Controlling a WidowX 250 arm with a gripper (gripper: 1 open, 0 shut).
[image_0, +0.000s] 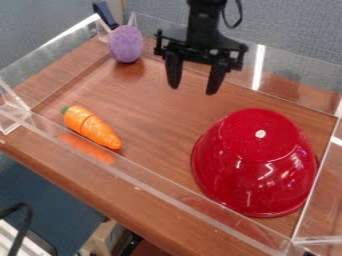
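Note:
My black gripper (194, 78) hangs over the back middle of the wooden tray area, open, with its two fingers apart and nothing between them. A purple round object (126, 44) sits at the back left, to the left of my gripper. An orange toy carrot (91, 127) lies at the front left. A large red upturned bowl (251, 165) rests on the right.
Clear plastic walls (160, 194) border the wooden surface (160, 130) on all sides. The middle of the surface, between carrot and bowl, is free. A blue object (104, 15) shows behind the back left corner.

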